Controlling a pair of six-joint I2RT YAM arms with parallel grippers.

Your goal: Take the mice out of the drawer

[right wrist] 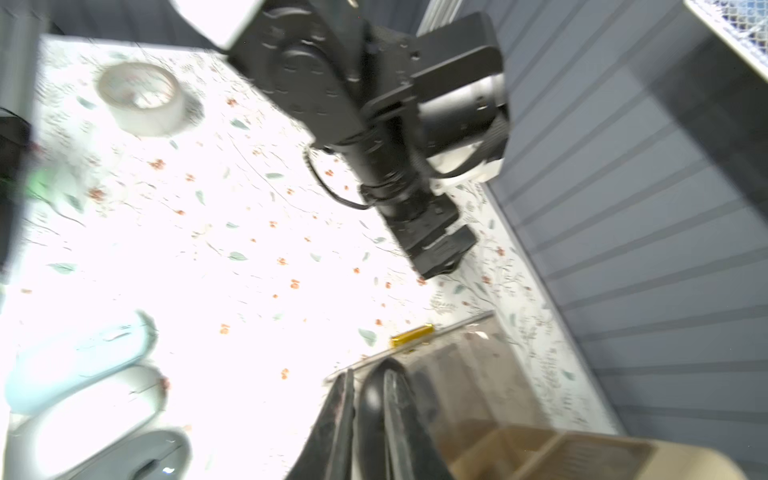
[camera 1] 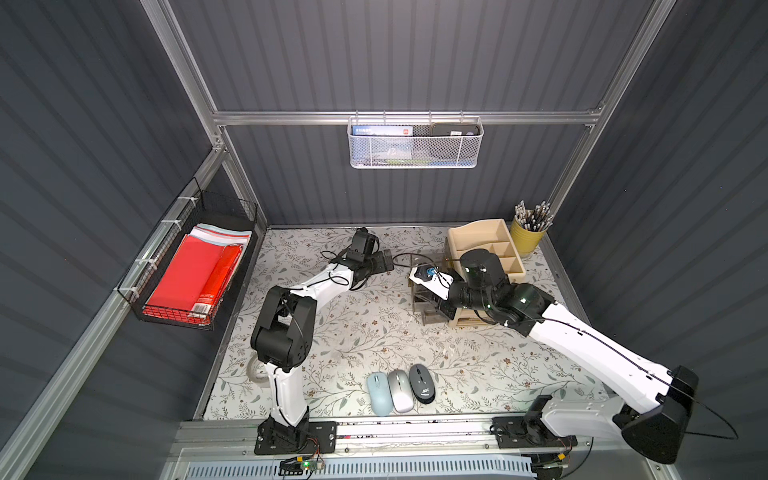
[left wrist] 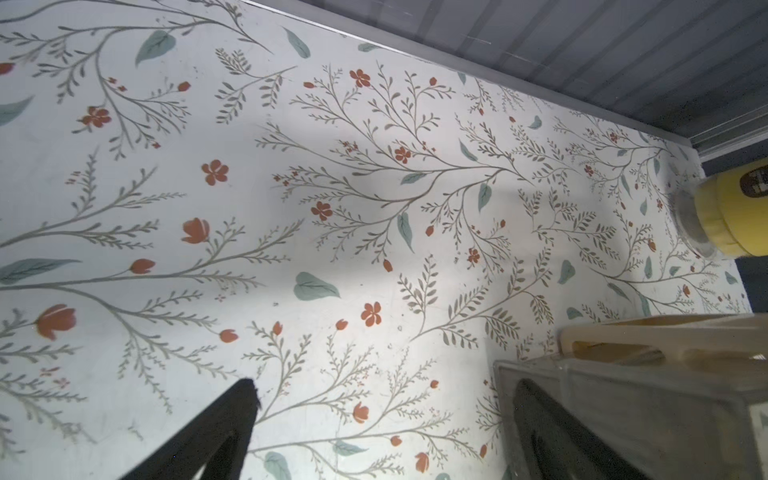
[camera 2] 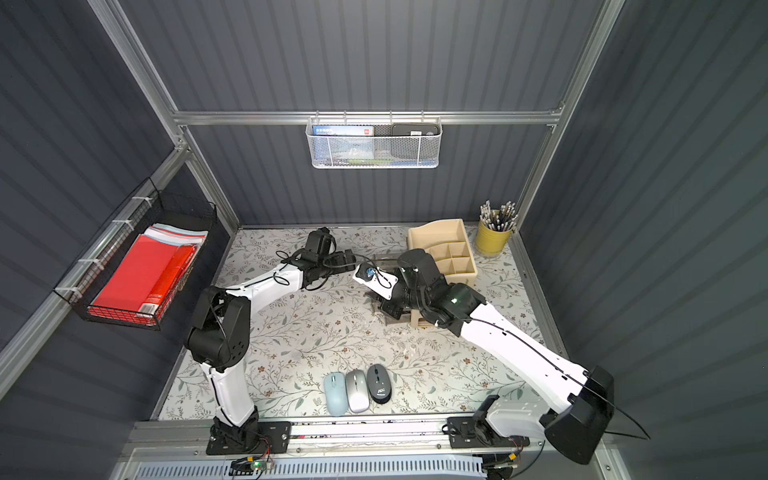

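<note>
My right gripper is shut on a dark mouse, held above the open clear drawer (right wrist: 488,360) of the beige organizer (camera 1: 480,236). Three mice, light blue (camera 1: 379,392), silver (camera 1: 401,389) and dark grey (camera 1: 421,382), lie side by side at the table's front edge. My left gripper is open, left of the drawer and over bare table, with nothing between its fingers.
A yellow pen cup (camera 1: 525,238) stands at the back right. A tape roll (right wrist: 142,120) lies at the left. Wire baskets hang on the left and back walls (camera 1: 414,152). The middle of the table is clear.
</note>
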